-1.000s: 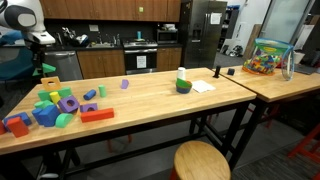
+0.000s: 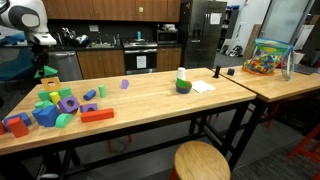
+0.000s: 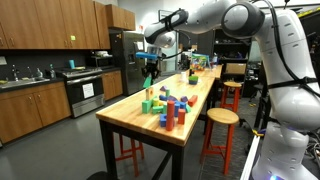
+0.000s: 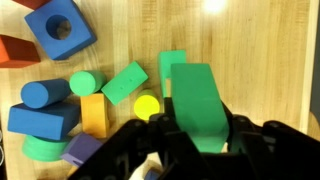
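In the wrist view a long green block (image 4: 198,95) stands out close to the camera, with my gripper shut on it. Below and beside its far end, another green block (image 4: 172,62) lies on the wooden tabletop. From the first outside view, the held green block (image 2: 50,71) hangs at the left end of the table, just above an orange block (image 2: 54,84). My gripper (image 2: 44,65) is small and dark there, so the exact gap under the block cannot be judged.
Close by lie a yellow cylinder (image 4: 147,104), a tilted green block (image 4: 125,83), an orange block (image 4: 95,115) and a blue block with a hole (image 4: 61,27). A red bar (image 2: 97,115) lies near the front edge. The table's middle (image 2: 145,100) is mostly clear.
The gripper and the green block in it have come down slightly over the left end of the table. The other blocks look unmoved.
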